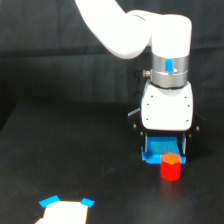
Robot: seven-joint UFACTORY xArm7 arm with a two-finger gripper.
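A small red block (171,167) rests on the dark table at right, in front of a blue piece (158,146) that the hand partly covers. Above and just behind them is my white gripper (163,138), pointing down. Its dark fingers (188,140) look spread wide, one on each side of the hand, and the blue piece shows between them in this view. Nothing appears gripped. How high the fingertips are above the blue piece is hard to tell.
At the bottom left edge a white item (65,213) with blue corners and a bit of red is partly cut off by the frame. The dark table (75,150) is bare at left and centre. A dark curtain hangs behind.
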